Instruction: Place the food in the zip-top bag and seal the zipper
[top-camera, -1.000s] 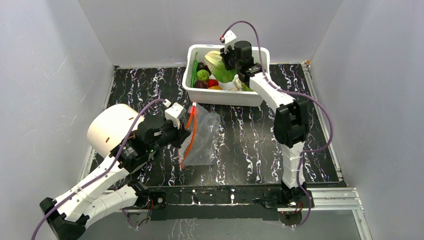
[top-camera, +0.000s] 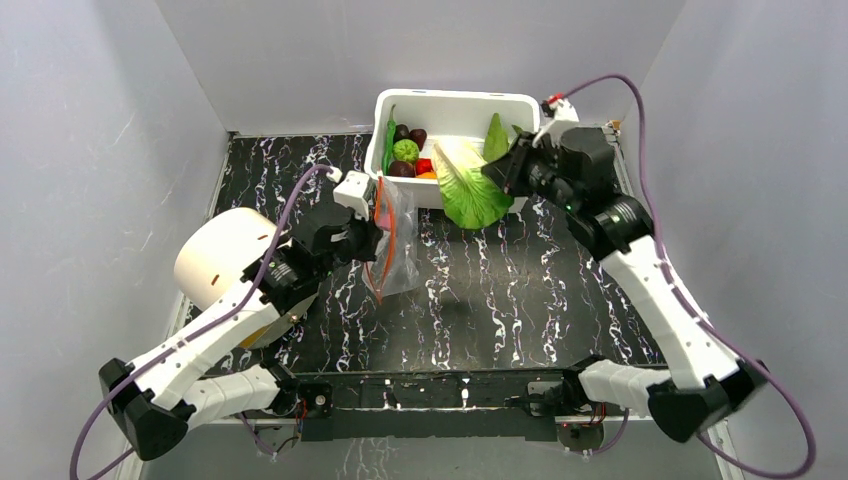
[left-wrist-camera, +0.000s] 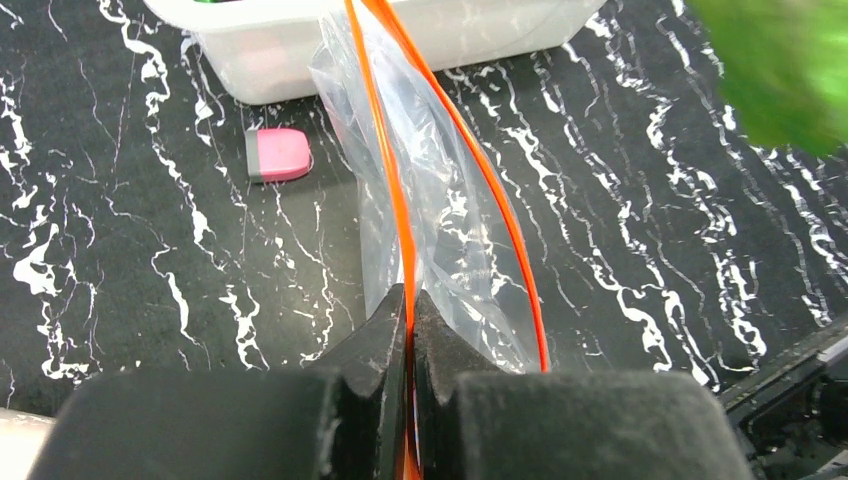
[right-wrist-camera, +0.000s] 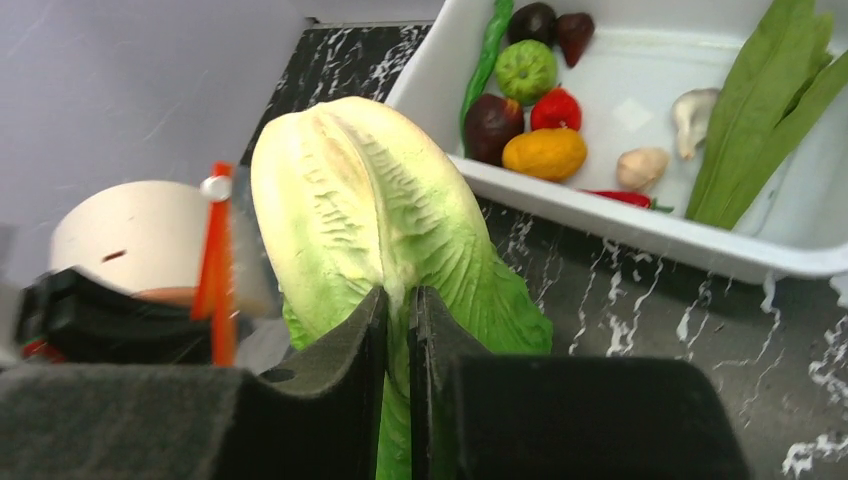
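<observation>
A clear zip top bag with orange zipper strips hangs from my left gripper, which is shut on one strip. The other strip stands away from it, so the bag's mouth gapes. My right gripper is shut on a pale green lettuce leaf, held in the air over the front edge of the white bin, to the right of the bag and apart from it. In the left wrist view only a blurred part of the leaf shows, at upper right.
Inside the bin are a green ball-shaped vegetable, a yellow one, a red one and long green leaves. A pink and grey block lies under the bag's left side. A cream cylinder stands at left. Front right table is clear.
The right gripper has lifted the lettuce leaf out of the bin and brought it right and toward the front. The left gripper has raised the bag slightly, and its mouth has turned.
</observation>
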